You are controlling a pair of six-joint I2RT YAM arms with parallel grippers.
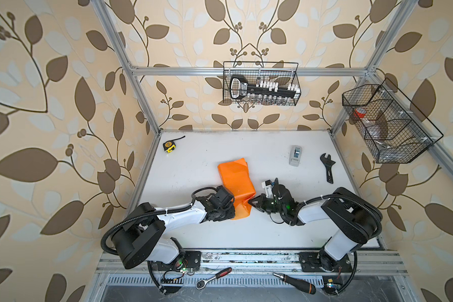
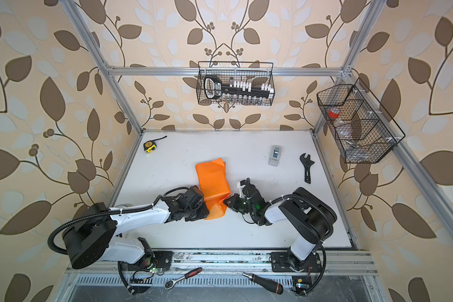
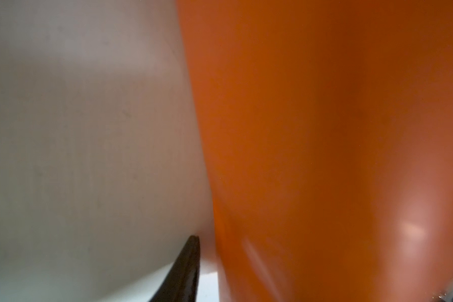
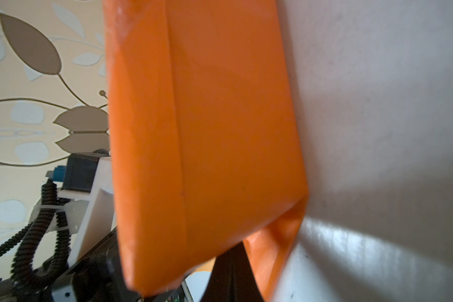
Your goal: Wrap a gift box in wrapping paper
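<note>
The package in orange wrapping paper (image 1: pixel 236 176) lies mid-table; its near end (image 1: pixel 242 209) is loose, pinched inward and unfolded. At the left of that end is my left gripper (image 1: pixel 232 210). In the left wrist view one dark finger (image 3: pixel 183 271) stands apart from the paper's edge, on its outer side; the orange sheet (image 3: pixel 297 125) hides the other finger, so the fingers look parted. From the right, my right gripper (image 1: pixel 251 202) pokes at the crease below the package's corner. Its fingers (image 4: pixel 224 276) are together, tips tucked against the fold, with nothing visible between them.
A tape measure (image 1: pixel 169 146) lies back left, a grey meter (image 1: pixel 295 155) and an adjustable wrench (image 1: pixel 328 167) back right. Wire baskets (image 1: pixel 261 85) hang on the walls. The table behind the package is clear.
</note>
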